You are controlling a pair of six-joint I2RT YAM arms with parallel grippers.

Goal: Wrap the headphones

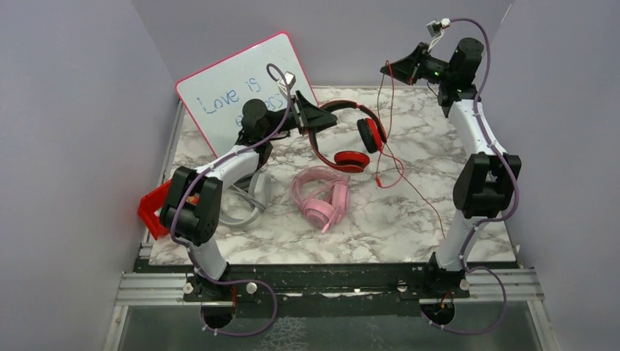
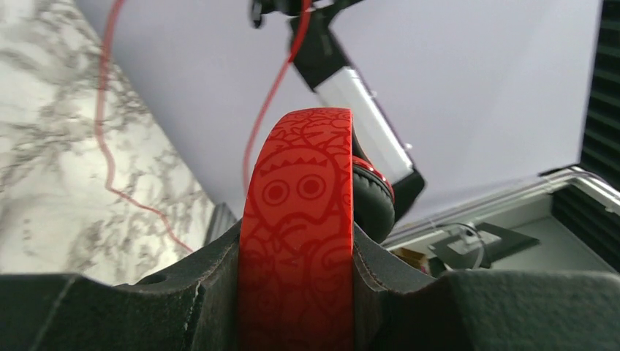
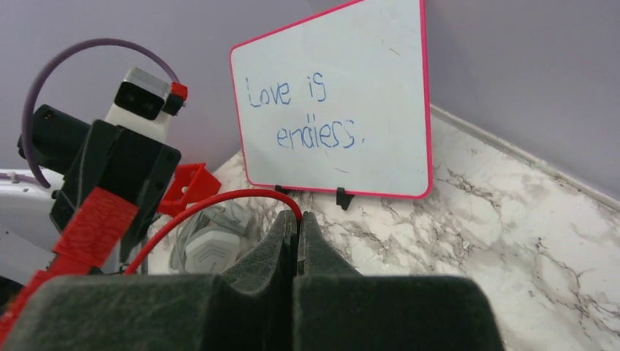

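Red-and-black headphones (image 1: 349, 162) hang in the air near the middle, with my left gripper (image 1: 322, 121) shut on their band. In the left wrist view the patterned red band (image 2: 296, 205) fills the space between that gripper's fingers. At the back right, my right gripper (image 1: 384, 70) is raised and shut, with the thin red cable (image 1: 392, 102) passing through its fingertips; the right wrist view shows the cable (image 3: 241, 192) arcing into them. The cable drops in a loop beside the ear cups and runs on toward the front right.
Pink headphones (image 1: 325, 212) lie mid-table below; grey headphones (image 1: 259, 194) lie at left, beside a red bin (image 1: 153, 197). A whiteboard (image 1: 212, 73) stands at back left. The right part of the table is mostly clear.
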